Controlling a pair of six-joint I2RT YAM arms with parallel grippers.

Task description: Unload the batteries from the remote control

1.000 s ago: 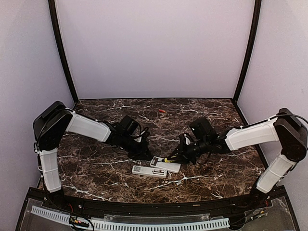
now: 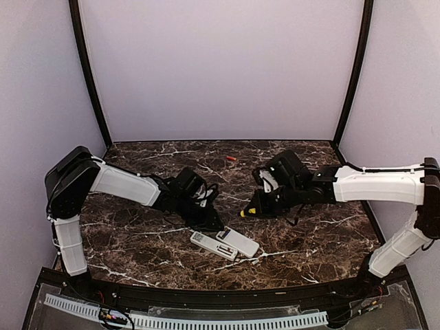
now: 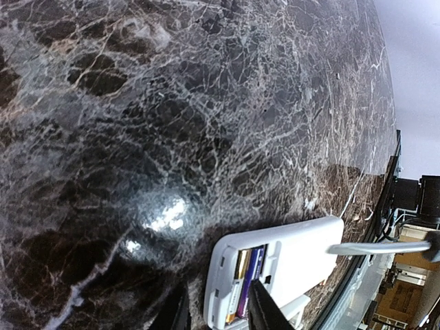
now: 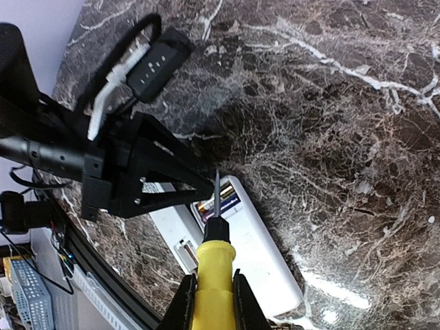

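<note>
The white remote control [image 2: 238,242] lies on the dark marbled table, its battery compartment [image 3: 237,313] uncovered at one end. In the left wrist view a gold-and-dark battery [image 3: 242,265] and a purple battery [image 3: 250,275] sit side by side inside it. My left gripper is open over that end, with nothing seen between its fingers. My right gripper is shut on a screwdriver [image 4: 214,261] with a yellow handle and thin dark shaft. In the top view the screwdriver is back from the remote, clear of it.
Close alongside the remote lies a second white, slotted piece [image 2: 214,245]. A small red object [image 2: 231,158] rests far back on the table. The table's front edge [image 2: 206,294] is close to both white pieces; behind them is mostly bare surface.
My right gripper has drawn the screwdriver back and to the right, off the remote. Both white pieces have turned clockwise in the top view. My left gripper has come slightly closer to the remote.
</note>
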